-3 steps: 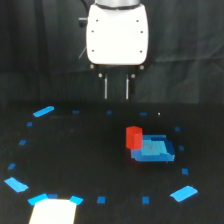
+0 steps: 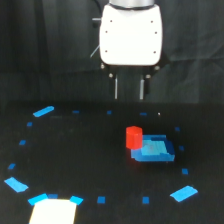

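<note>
A red block stands upright at the left end of a small blue tray. It covers the tray's left corner, and I cannot tell whether it rests inside, on the rim or against it. Above and behind them hangs my white gripper, pointing down. Its two thin dark fingers are apart and nothing shows between them. A clear gap separates the fingertips from the block.
The black table carries several small blue squares. Light-blue tape strips lie at the left, the back left and the right. A whitish object sits at the front left. The middle left is bare.
My gripper has moved to the right and very slightly down, its fingers still apart. The red block and the tray have not moved.
</note>
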